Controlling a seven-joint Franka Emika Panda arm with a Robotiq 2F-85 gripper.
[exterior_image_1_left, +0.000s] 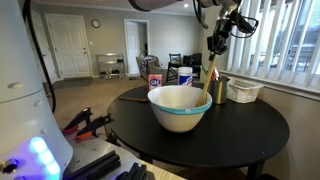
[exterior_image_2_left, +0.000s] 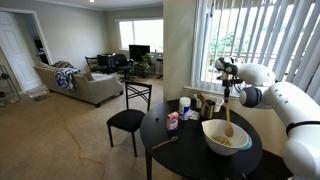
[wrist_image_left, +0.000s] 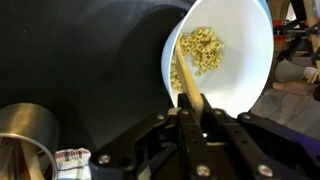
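Observation:
My gripper (exterior_image_1_left: 217, 48) is shut on the handle of a wooden spoon (exterior_image_1_left: 209, 82), high above the table. The spoon slants down into a large white bowl (exterior_image_1_left: 178, 118) with a blue rim. In the wrist view the spoon (wrist_image_left: 187, 75) runs from between my fingers into the bowl (wrist_image_left: 245, 55), beside a heap of small tan pieces (wrist_image_left: 205, 48). Exterior view 2 shows the spoon's broad end (exterior_image_2_left: 228, 129) over the bowl (exterior_image_2_left: 242, 143). Whether its tip touches the tan pieces is hard to tell.
On the round black table (exterior_image_1_left: 250, 125) stand a red-and-white box (exterior_image_2_left: 172, 120), a blue-and-white container (exterior_image_2_left: 185, 105) and a white basket (exterior_image_1_left: 243, 91). Another wooden utensil (exterior_image_2_left: 164, 143) lies near the edge. A metal canister (wrist_image_left: 28, 128) holds utensils. Bare table surrounds the bowl's right side.

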